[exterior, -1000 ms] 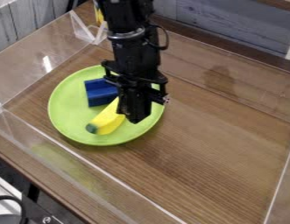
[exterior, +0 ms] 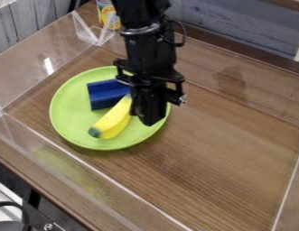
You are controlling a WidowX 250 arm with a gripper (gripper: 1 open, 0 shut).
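Note:
A green plate (exterior: 79, 126) sits on the wooden table, holding a yellow banana-shaped object (exterior: 108, 123) and a blue block (exterior: 103, 91). The black gripper (exterior: 148, 110) hangs over the right part of the plate, just right of the banana, and hides part of the plate. Its fingers are dark and overlap in this view, so whether anything is between them is hard to see.
The wooden tabletop (exterior: 224, 153) is clear to the right. Clear plastic side walls border the table, and a yellow item (exterior: 108, 14) stands at the back left behind the arm.
The arm and gripper have shifted slightly over the plate. The plate, banana and blue block look unmoved.

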